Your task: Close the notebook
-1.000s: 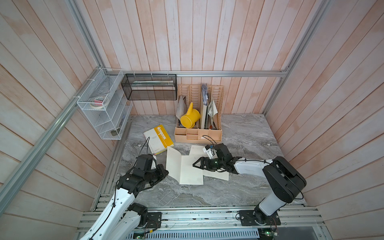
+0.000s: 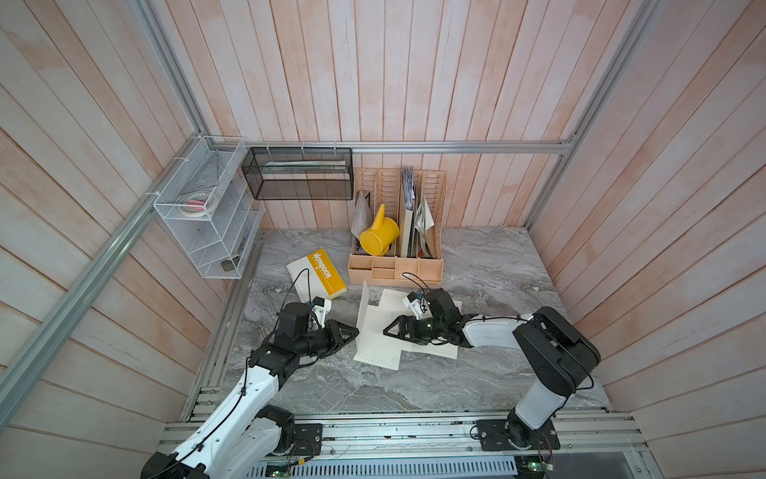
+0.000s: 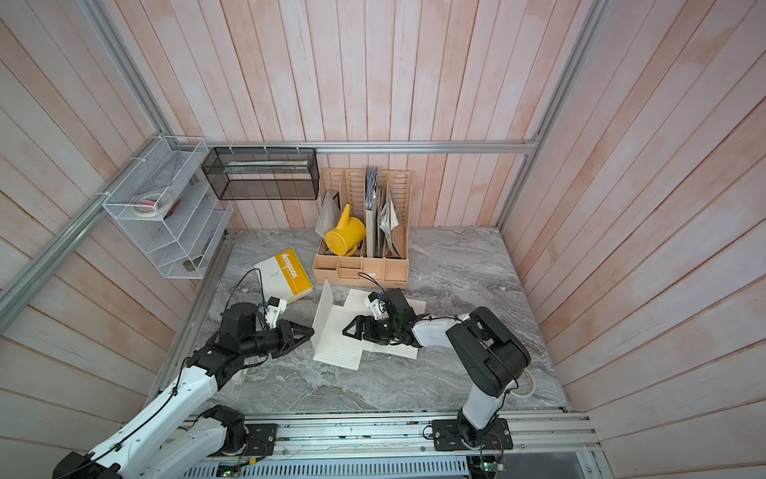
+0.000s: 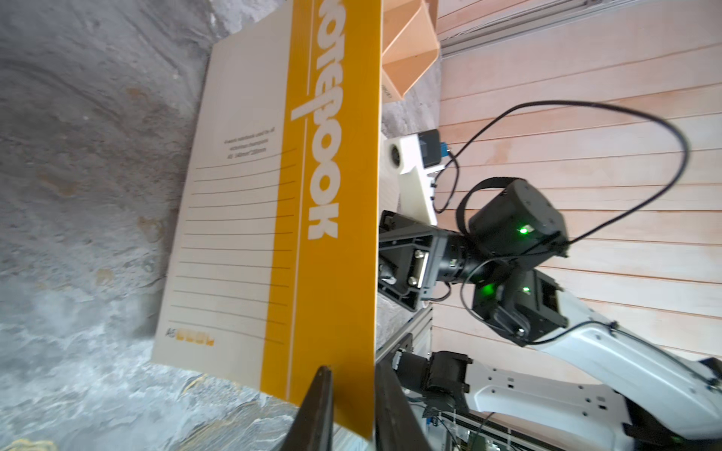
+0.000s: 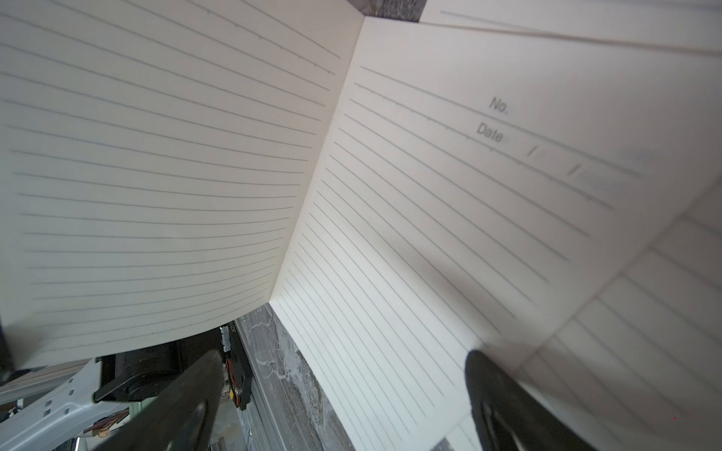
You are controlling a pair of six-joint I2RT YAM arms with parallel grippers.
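Observation:
An open lined notebook point(image 2: 379, 347) lies on the table, its left half lifted nearly upright. In the left wrist view its white-and-yellow cover point(image 4: 225, 210) faces my left gripper, whose fingertips are at the cover's lower edge; whether they pinch it is unclear. In the top left view my left gripper point(image 2: 348, 335) is beside that raised half. My right gripper rests low over the right-hand pages, fingers apart, open, with pages beneath them.
A second notebook point(image 2: 316, 275) lies behind left. A wooden organizer point(image 2: 395, 271) with papers and a yellow watering can point(image 2: 379, 239) stands at the back. Wire racks hang at the left. The back right tabletop point(image 2: 498, 263) is clear.
My left gripper has moved right, and the notebook's left half has risen more upright and swung rightward. The right gripper has hardly moved.

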